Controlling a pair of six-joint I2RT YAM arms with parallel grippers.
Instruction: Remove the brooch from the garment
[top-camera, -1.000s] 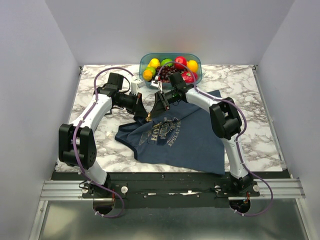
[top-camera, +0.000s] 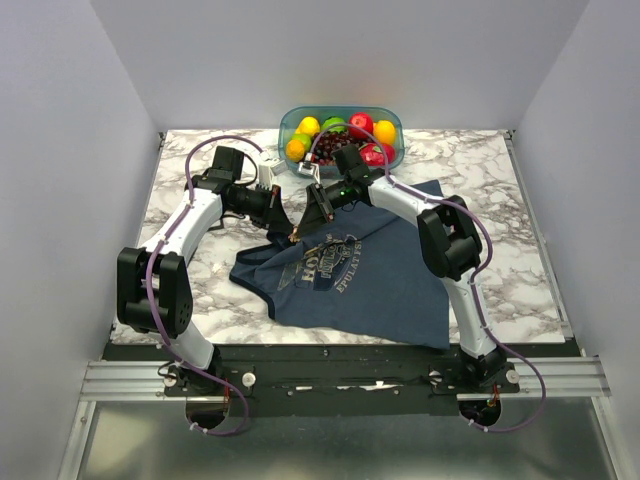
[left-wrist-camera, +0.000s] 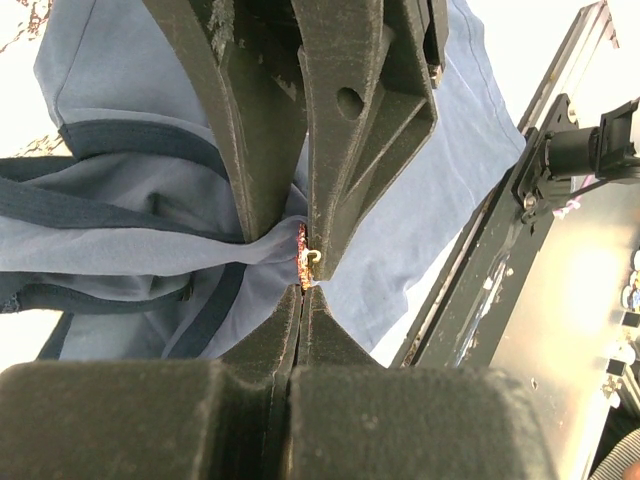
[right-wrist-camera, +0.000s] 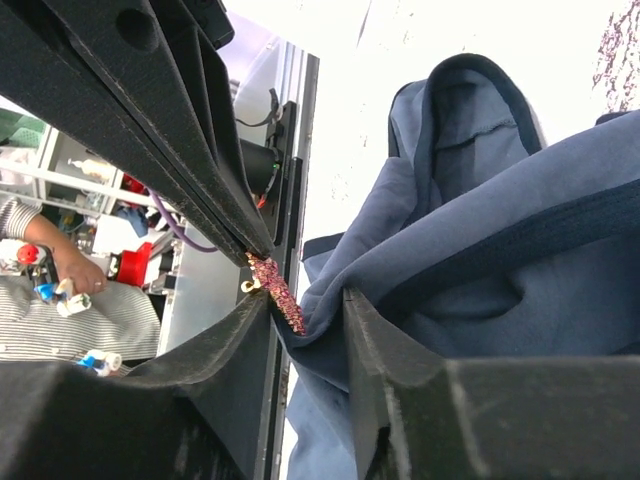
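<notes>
A dark blue garment (top-camera: 395, 275) lies on the table, its neckline bunched up between my two grippers. The brooch (right-wrist-camera: 277, 290), a narrow bar with red and gold beading, sits at the edge of a raised fold (right-wrist-camera: 335, 285). My left gripper is shut, and one end of the brooch is at its fingertips, pinched as far as I can see. The fingers of my right gripper stand apart around the fold, close beside the brooch. Whether the brooch's pin still passes through the cloth is hidden.
Behind the grippers stands a clear bluish bin (top-camera: 342, 112) full of fruit. Bare marble tabletop (top-camera: 500, 240) shows to the right of the garment, and some more at the left. The two arms are very close together.
Both gripper tips and the gold-coloured brooch between them have shifted very slightly in the top view. The rest of the garment lies as before.
</notes>
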